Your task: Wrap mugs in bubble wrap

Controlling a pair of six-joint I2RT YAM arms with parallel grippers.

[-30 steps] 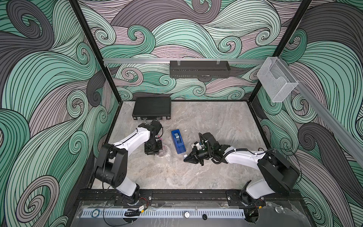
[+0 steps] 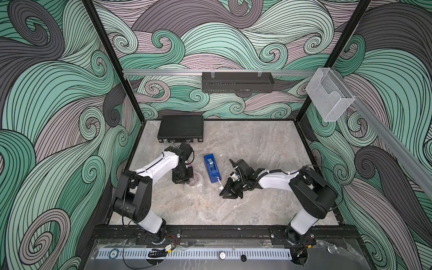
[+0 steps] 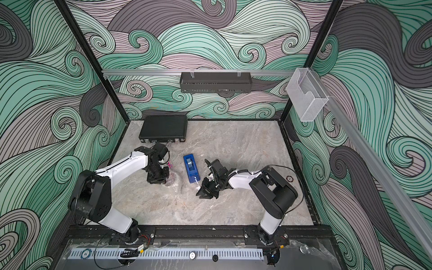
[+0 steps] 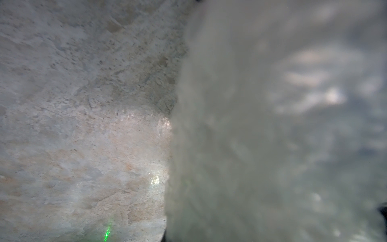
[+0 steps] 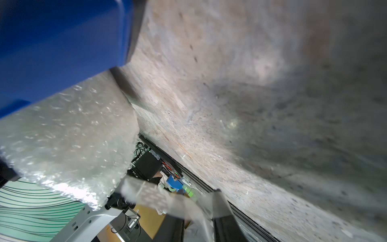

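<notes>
A bubble wrap bundle (image 5: 76, 137) lies on the table at left centre, and my left gripper (image 2: 182, 179) is shut on it. Its clear film (image 4: 250, 141) fills the right of the left wrist view; whatever mug is inside cannot be made out. The blue tape dispenser (image 2: 212, 168) stands between the arms. From its front end a pale tape strip (image 2: 219, 182) reaches toward my right gripper, which is low in front of the dispenser. A narrow gap shows between its fingers, and blurred tape (image 5: 153, 197) crosses beside them.
A black case (image 2: 181, 128) rests at the back left. A white mesh basket (image 2: 328, 94) and a dark tray (image 2: 237, 82) hang from the rails above. Bare table (image 2: 265, 141) spreads across the back right and along the front.
My right arm has shifted and turned, with its gripper a little lower in the view. A pale strip now spans from dispenser to gripper. The left arm is still.
</notes>
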